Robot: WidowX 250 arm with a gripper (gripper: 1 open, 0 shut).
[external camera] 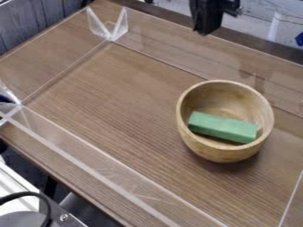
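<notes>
A wooden bowl [196, 148] sits on the right part of the wooden table, with a green block [221, 128] lying inside it. My gripper [204, 25] is at the top edge of the view, well above and behind the bowl, mostly cut off and dark; whether its fingers are open or shut does not show.
The wooden table [101, 115] is bare to the left of the bowl. Clear plastic pieces stand at its back left and left edge. A white object with a black cable lies at the bottom left corner.
</notes>
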